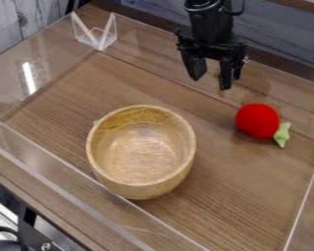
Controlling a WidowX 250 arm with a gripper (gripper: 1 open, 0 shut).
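Observation:
My black gripper point(212, 71) is open above the back middle of the wooden table, with nothing between its fingers. A red strawberry-like object point(255, 121) with a green leafy top point(282, 131) lies on the right of the table, in front of the gripper and to its right, apart from it. A large empty tan bowl point(140, 116) sits at the front left of centre.
A clear V-shaped plastic holder point(98, 31) stands at the back left. The left and front right of the table point(245, 191) are otherwise clear. A dark cable lies at the bottom left corner.

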